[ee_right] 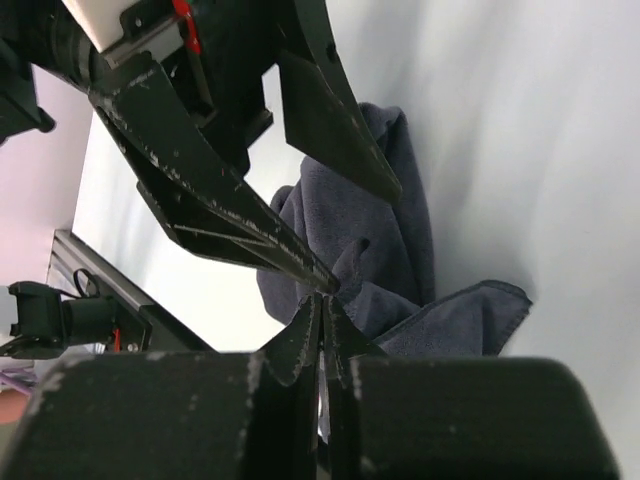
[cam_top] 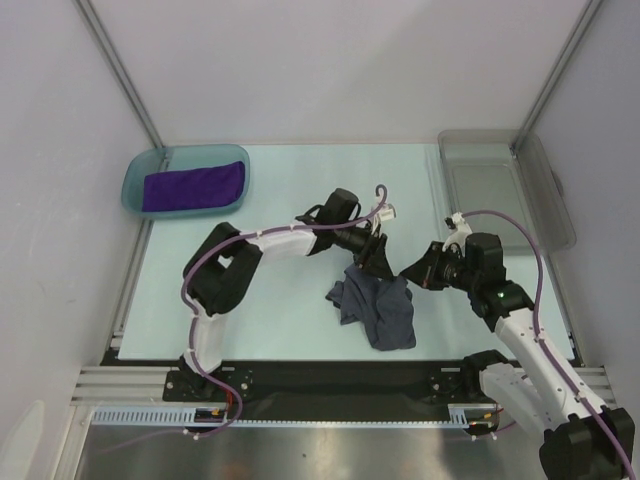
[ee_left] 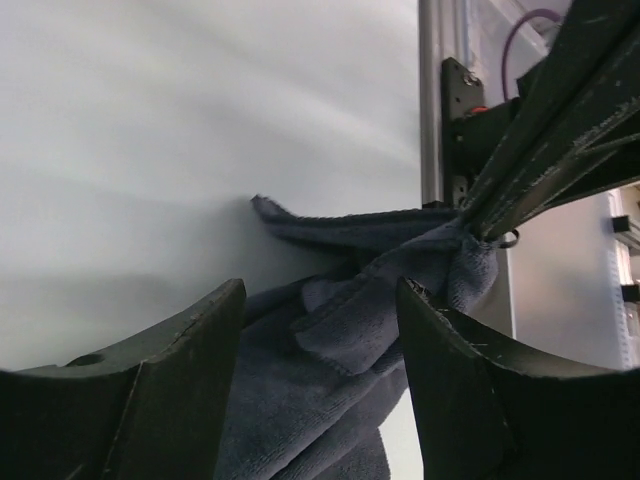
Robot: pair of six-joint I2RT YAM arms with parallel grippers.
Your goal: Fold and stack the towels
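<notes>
A crumpled dark grey towel (cam_top: 385, 320) lies near the table's front middle, also filling the lower part of the left wrist view (ee_left: 350, 310). My left gripper (cam_top: 375, 260) is over the towel's upper part, fingers parted around a fold, beside my right gripper's tips. My right gripper is shut at the towel's raised corner; whether cloth is between its fingertips is hard to tell. In the right wrist view the left gripper's fingers (ee_right: 220, 190) hang just above the cloth.
A teal bin (cam_top: 135, 195) holding a folded purple towel stands at the back left. An empty grey tray (cam_top: 485, 185) is at the back right. The white table is clear on the left and behind the towel.
</notes>
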